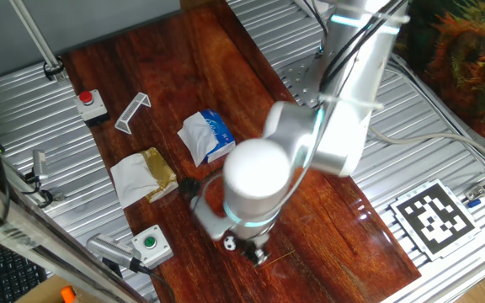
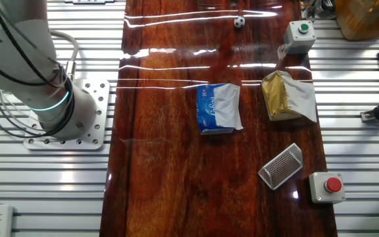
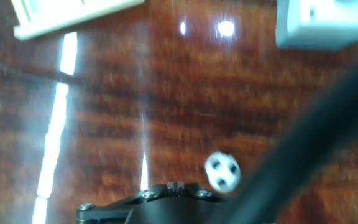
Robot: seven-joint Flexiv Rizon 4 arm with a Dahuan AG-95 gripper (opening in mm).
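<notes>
A small black-and-white ball (image 1: 229, 243) rests on the dark wooden table, close beside my gripper (image 1: 256, 252). In the wrist view the ball (image 3: 222, 172) lies just right of and beyond the fingertips, outside them. The gripper there has its black fingers together at the bottom edge, shut, and nothing shows between them. Exterior view 2 shows the ball (image 2: 239, 22) near its top edge. A blurred black cable crosses the lower right of the wrist view.
A blue-and-white tissue pack (image 2: 217, 108), a gold-and-white tissue pack (image 2: 287, 97) and a metal grater (image 2: 281, 166) lie on the table. Boxes with a green button (image 2: 301, 37) and a red button (image 2: 327, 187) stand along one edge. Table around the ball is clear.
</notes>
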